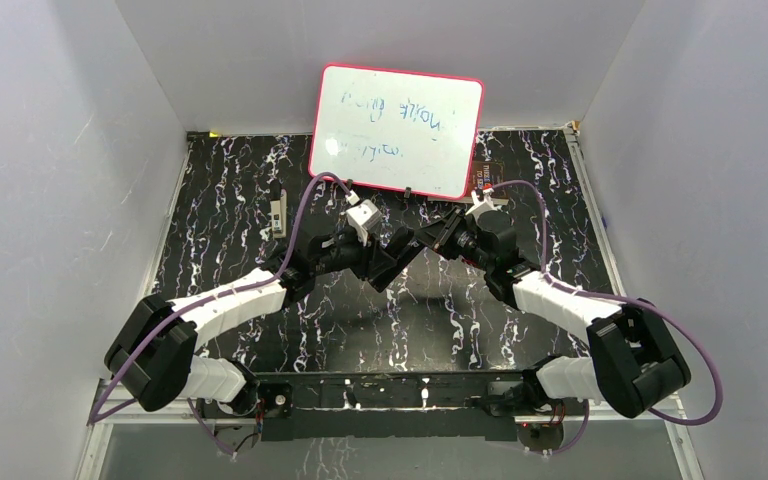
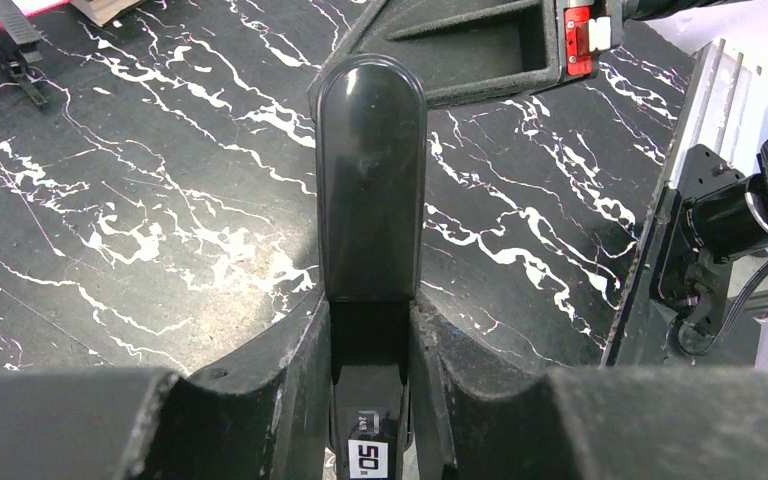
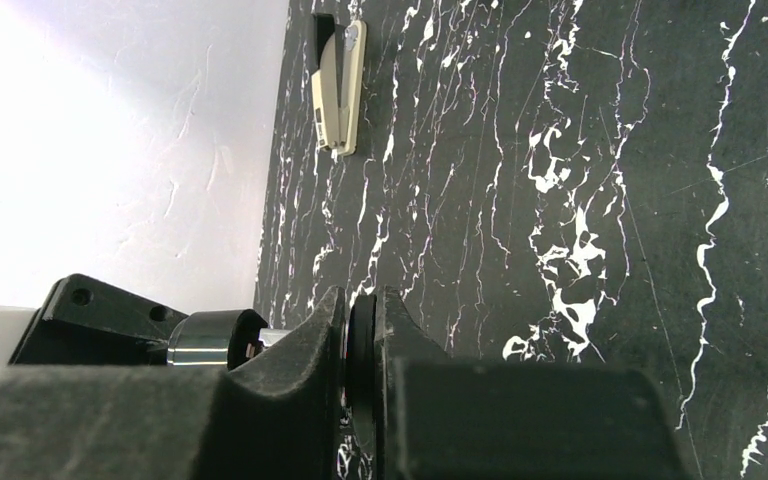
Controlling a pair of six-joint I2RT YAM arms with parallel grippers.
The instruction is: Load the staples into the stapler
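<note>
A black stapler [image 2: 370, 180] is held up over the middle of the table. My left gripper is shut on it, with its fingers pressed against both sides; in the top view the stapler [image 1: 397, 265] slants up to the right. At its upper right end is my right gripper [image 1: 426, 238]. In the right wrist view the right gripper has its fingers close together around a narrow dark shape, apparently the stapler's edge; whether they grip it is unclear. No staples can be made out.
A beige and black stapler [image 1: 278, 214] lies at the back left. A whiteboard [image 1: 400, 125] leans at the back, with a dark book or box [image 1: 487, 176] by its right foot. The front of the table is clear.
</note>
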